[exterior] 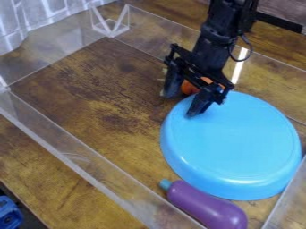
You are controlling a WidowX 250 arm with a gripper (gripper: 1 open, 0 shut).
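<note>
The black gripper [191, 85] is low over the back of a wooden tray, just beside the large blue lid [230, 148]. An orange carrot-like object [196, 84] is partly hidden behind its fingers, with a bit of green near it. Whether the fingers hold it or how far they are closed cannot be told.
A purple eggplant [206, 203] lies at the front right, below the lid. The tray's clear wall [84, 165] runs along the left. The left middle of the wooden floor [89, 98] is bare. A blue object [7, 215] shows at the bottom left corner.
</note>
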